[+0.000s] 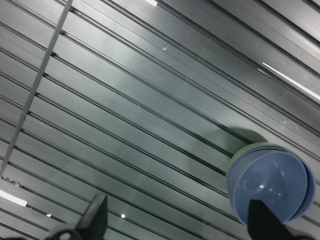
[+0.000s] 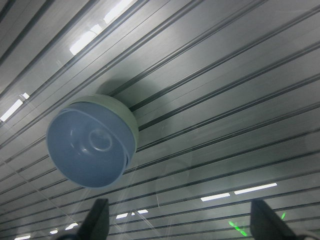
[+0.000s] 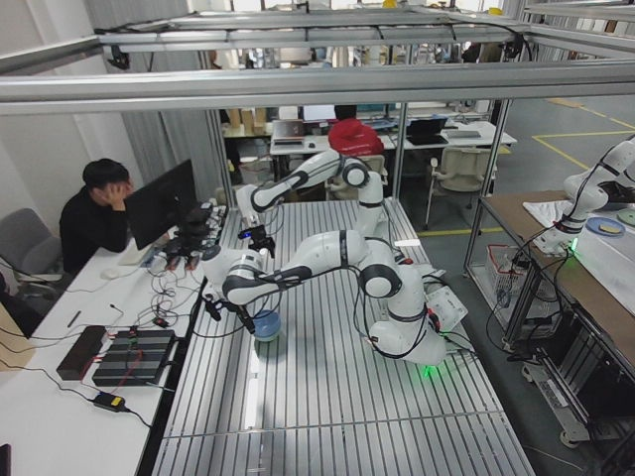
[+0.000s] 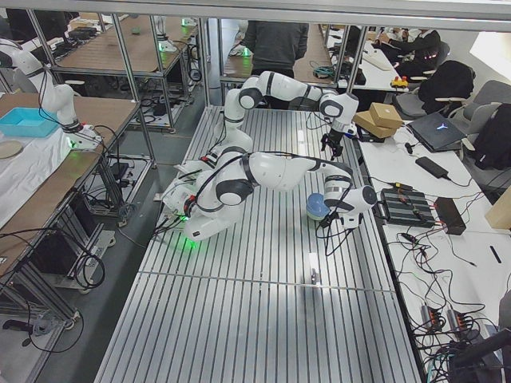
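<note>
A stack of blue bowls (image 1: 270, 185) with a pale green one (image 2: 115, 105) beneath stands on the slatted metal table (image 3: 337, 416); it also shows as a blue bowl (image 4: 316, 206) in the camera right view. The front arm's gripper (image 3: 228, 315) hangs above and left of the stack in the camera left view. The farther arm's gripper (image 3: 258, 238) is raised behind it. In the left wrist view dark fingers (image 1: 95, 220) are apart with nothing between them, the stack near the right one. In the right wrist view the fingers (image 2: 265, 220) also stand apart, empty, below the stack.
Both arms reach over the table from one side. A desk (image 3: 60, 426) with monitor, cables and devices adjoins it, a seated person (image 3: 89, 218) there. The table's near part is clear in both camera views.
</note>
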